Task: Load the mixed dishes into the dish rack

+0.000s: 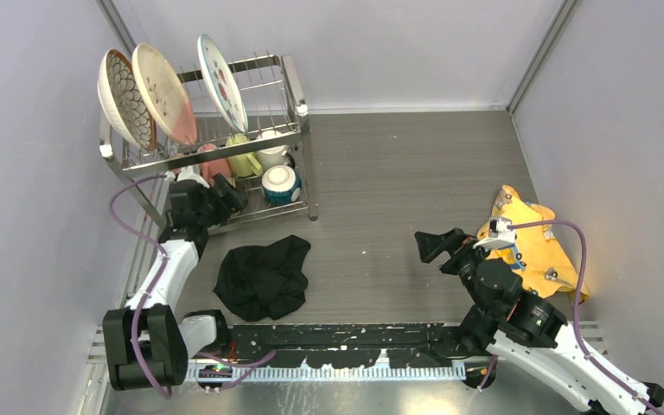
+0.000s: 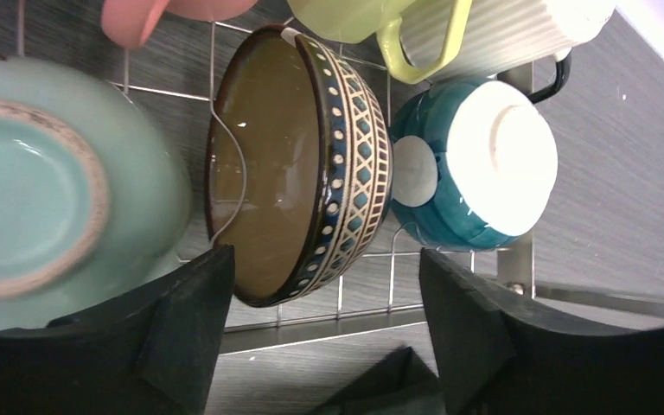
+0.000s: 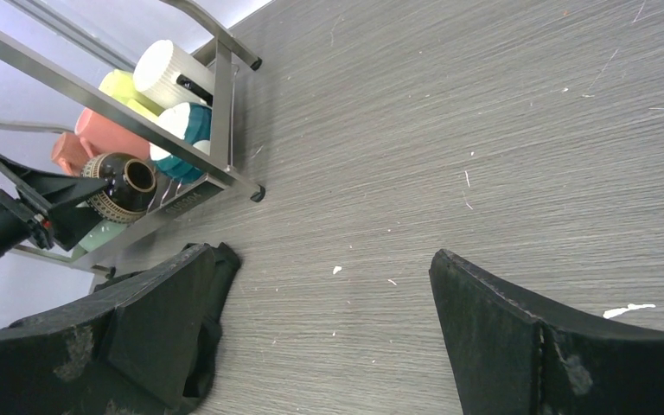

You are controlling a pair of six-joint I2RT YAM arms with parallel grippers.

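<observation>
My left gripper hangs open over the rack's lower tier. Below it a brown patterned bowl point(image 2: 354, 173) stands on edge between a celadon bowl point(image 2: 26, 199) and an upturned teal cup point(image 2: 501, 164); nothing shows held. Pink, yellow-green point(image 2: 424, 35) and white mugs sit behind. On the upper tier stand a patterned bowl point(image 1: 121, 99) and plates point(image 1: 164, 95). My right gripper point(image 1: 432, 246) is open over bare floor at lower right, holding nothing.
A black cloth point(image 1: 261, 275) lies in front of the rack point(image 1: 307, 156). A yellow cloth with small objects point(image 1: 545, 255) is at the right. The middle and back-right floor is clear.
</observation>
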